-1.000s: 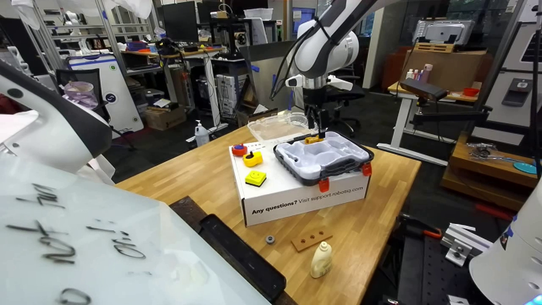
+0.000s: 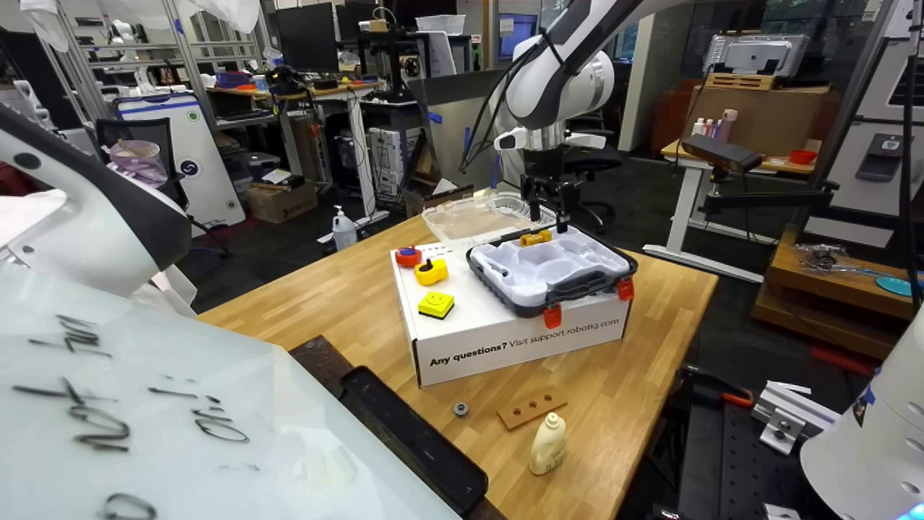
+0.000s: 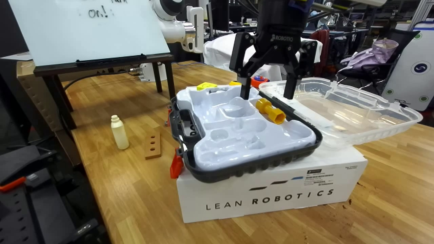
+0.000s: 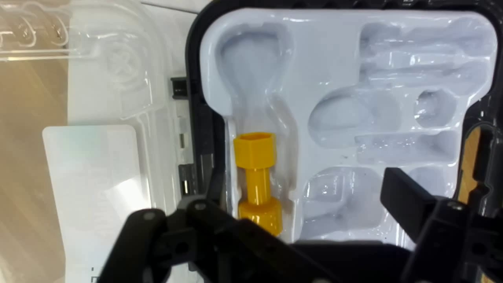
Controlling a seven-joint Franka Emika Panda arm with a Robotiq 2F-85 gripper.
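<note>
A yellow toy piece [image 4: 257, 186], a narrow neck with wider ends, lies in a long recess of the pale tray [image 4: 325, 56]. That tray fills an open black case. In the wrist view my gripper is open, its fingers wide apart above the tray. The left finger is beside the piece's left edge, and the right one is well off over other recesses. From exterior view 2, the gripper [image 3: 267, 93] points down near the yellow piece [image 3: 270, 111], with nothing held between its fingers.
The case rests on a white box [image 3: 272, 195], its clear lid [image 3: 358, 107] laid open behind. Red [image 2: 408, 256] and yellow toys [image 2: 431, 271] and a yellow smiley block [image 2: 435, 304] sit beside it. A bottle [image 2: 547, 445] and wooden strip [image 2: 532, 410] are on the table.
In exterior view 1 my gripper has shifted slightly right, and its fingers appear farther apart. The yellow piece and the case show no clear movement.
</note>
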